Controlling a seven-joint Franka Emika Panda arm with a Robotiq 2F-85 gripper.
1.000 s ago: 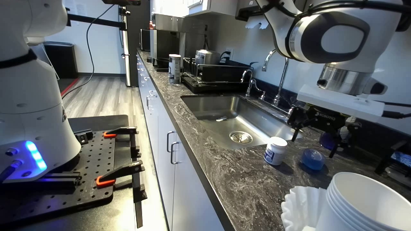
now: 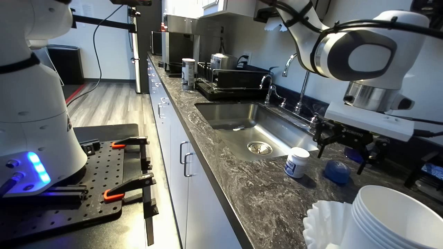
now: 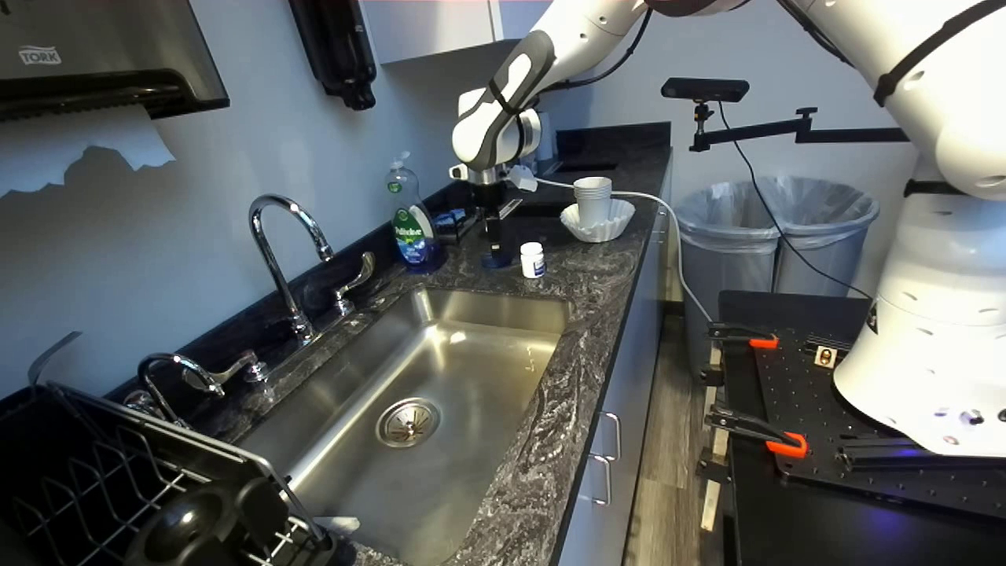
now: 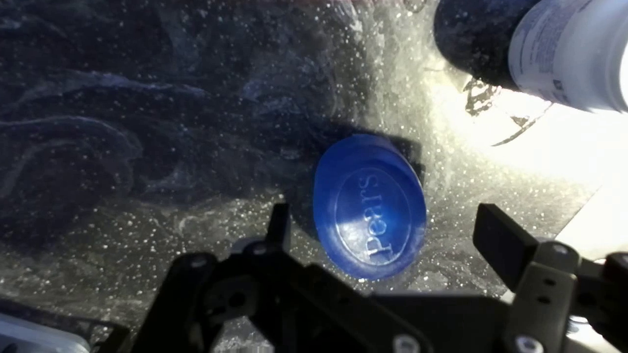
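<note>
A translucent blue, rounded object (image 4: 371, 206) embossed with "pears" rests on the dark counter; exterior view 1 shows the same blue object (image 2: 337, 172) below the gripper. My gripper stands open above it, one finger (image 4: 279, 227) to its left and the other finger (image 4: 500, 241) to its right in the wrist view. Nothing is held between them. Seen from exterior view 1, the gripper (image 2: 340, 162) hangs over the counter close to the blue object. From exterior view 2 it (image 3: 492, 247) partly covers that object.
A white pill bottle (image 2: 297, 162) stands beside the blue object, close to the sink rim (image 2: 238, 155). White stacked cups (image 3: 592, 193) sit in a fluted white bowl (image 3: 601, 231). A dish soap bottle (image 3: 411, 222) stands by the wall. Open counter lies toward the front edge.
In exterior view 1 the gripper has shifted slightly right and a little lower. The blue object and the pill bottle appear unmoved.
</note>
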